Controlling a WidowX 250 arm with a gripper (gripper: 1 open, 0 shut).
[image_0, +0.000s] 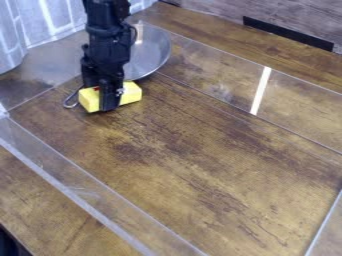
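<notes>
A black robot arm reaches down from the top left, and its gripper (100, 90) is over a yellow block (123, 93) near the upper left of the wooden surface. The gripper's lower parts overlap the block's left portion; whether the fingers are closed on it cannot be told. A thin metal loop (72, 100) lies just left of the block, partly hidden.
A grey round dish or pan (150, 52) sits behind the arm. Clear rails or panels run along the left and top of the surface, with white crumpled material at the top left. The middle and right are clear.
</notes>
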